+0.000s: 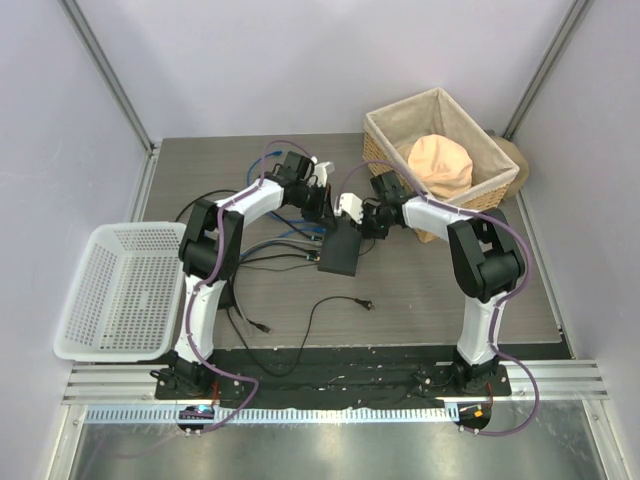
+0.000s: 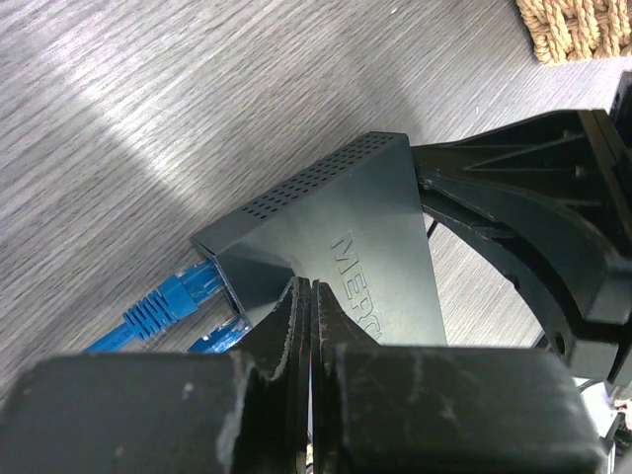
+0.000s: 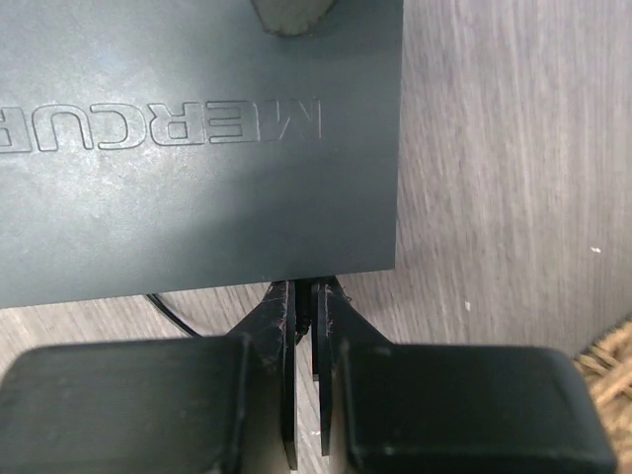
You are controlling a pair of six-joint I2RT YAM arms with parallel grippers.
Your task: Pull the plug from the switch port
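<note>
The dark switch (image 1: 340, 252), marked MERCURY, lies flat mid-table. At its edge the black plug (image 3: 303, 296) is pinched between the fingers of my right gripper; most of it is hidden by those fingers, and its tip is out of sight at the switch's edge. A thin black cord (image 3: 170, 314) shows left of these fingers. My left gripper is shut, its fingertips together over the switch's top, with nothing visible between them. Whether they press on the lid I cannot tell.
Blue network cables (image 2: 163, 304) enter the switch's opposite side. A wicker basket (image 1: 430, 110) with a cloth stands at the back right, close to my right arm. A white crate (image 1: 120, 290) is at the left. Loose black cable (image 1: 310, 318) lies in front.
</note>
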